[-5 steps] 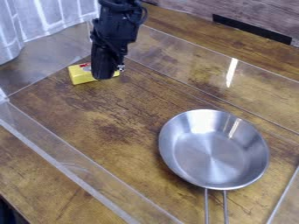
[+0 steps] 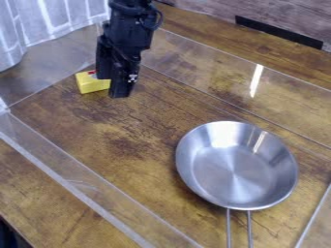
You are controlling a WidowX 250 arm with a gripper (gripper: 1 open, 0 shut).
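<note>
My black gripper hangs over the upper left of the wooden table, its fingers open and lowered beside a yellow block, partly in front of it. Whether the fingers touch the block cannot be told. A steel pan rests at the lower right, its handle pointing toward the bottom edge.
The middle and lower left of the wooden table are bare. Clear panels or rails run along the left and right edges. A pale, crumpled covering is at the top left.
My gripper has come down slightly and now hangs lower at the block's right side. The pan and block look unmoved.
</note>
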